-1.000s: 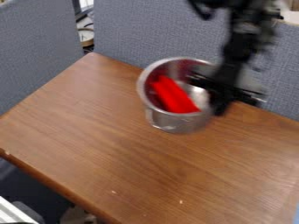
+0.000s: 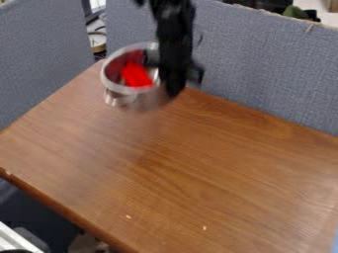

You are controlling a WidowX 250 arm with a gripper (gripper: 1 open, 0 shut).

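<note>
A silver metal pot [image 2: 118, 93] with a red object [image 2: 136, 75] inside sits at the back left of the wooden table, near the corner of the partitions. My black gripper [image 2: 169, 77] is at the pot's right rim, blurred; whether its fingers grip the rim is unclear.
Grey padded partitions [image 2: 251, 69] border the table's back and left. Most of the wooden table [image 2: 185, 188] is clear, across the front and right.
The pot, with the red object inside, has moved from right of centre to the back left, and my gripper has moved along with it.
</note>
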